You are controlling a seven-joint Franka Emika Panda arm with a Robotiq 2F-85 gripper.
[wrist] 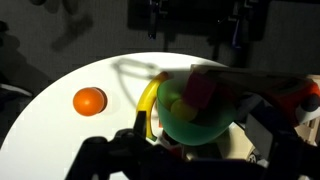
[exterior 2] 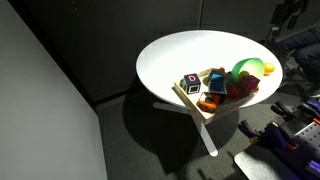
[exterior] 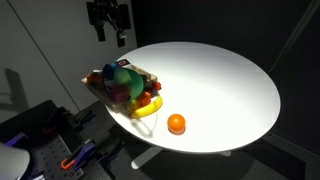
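My gripper point(exterior: 111, 38) hangs in the air above the left side of the table, its fingers apart and nothing between them. Below it, a green bowl point(wrist: 188, 127) rests at a wooden tray point(exterior 2: 191, 104), with a dark red block point(wrist: 199, 90) and something yellow-green in it. A yellow banana point(exterior: 148, 107) curves beside the bowl on the white tabletop. Apart from these lies an orange point(exterior: 176, 123), near the table's front edge. In the wrist view the dark fingers point(wrist: 128, 150) cover part of the bowl and tray.
The tray also holds a blue block point(exterior 2: 217, 82), a dark picture cube point(exterior 2: 191, 83) and an orange-red piece point(exterior 2: 208, 101). Most of the white round table point(exterior: 215, 80) is bare. Black clamps point(exterior: 88, 152) stand by its near-left edge.
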